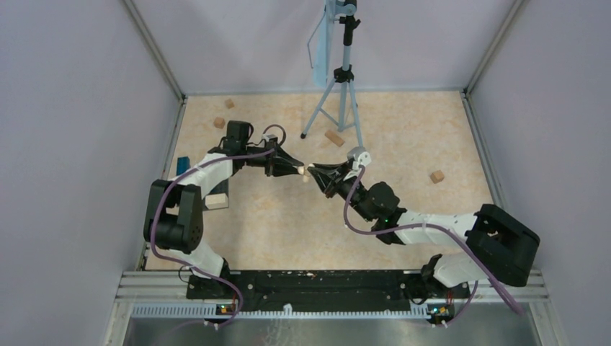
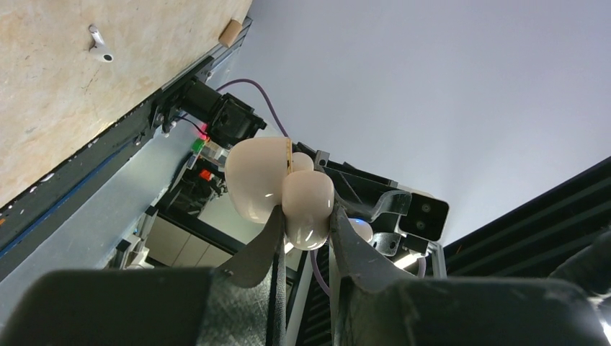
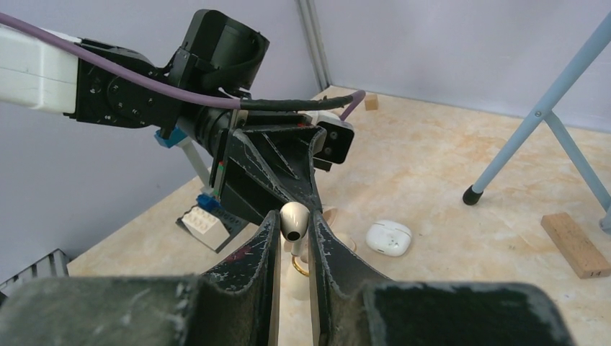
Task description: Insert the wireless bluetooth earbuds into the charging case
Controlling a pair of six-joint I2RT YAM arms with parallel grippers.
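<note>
Both grippers meet above the middle of the table in the top view. My left gripper is shut on the cream charging case, whose lid stands open. My right gripper is shut on a white earbud, held right at the case, partly hiding it; whether it is inside a slot I cannot tell. A second earbud lies loose on the table. A white closed case-like object lies on the table behind the grippers.
A tripod stands at the back, near a wooden block. More small blocks lie around the edges. A dark board with a pale piece sits beside the left arm. The front middle is clear.
</note>
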